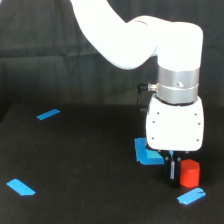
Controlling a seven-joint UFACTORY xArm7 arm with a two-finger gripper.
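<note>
At the right of the view, my gripper [172,168] points down, its fingers low near the dark table top. Right beside them sits a small red block [189,173], which overlaps the fingertips from this angle. Whether the fingers touch it or have any part of it between them is too small and dark to tell. Behind the gripper's white housing lies a blue piece [145,152], partly hidden by it.
A blue strip [190,196] lies just in front of the red block. Two more blue strips lie on the left, one near [20,187] and one farther back [48,114]. The dark table [85,160] is clear between them.
</note>
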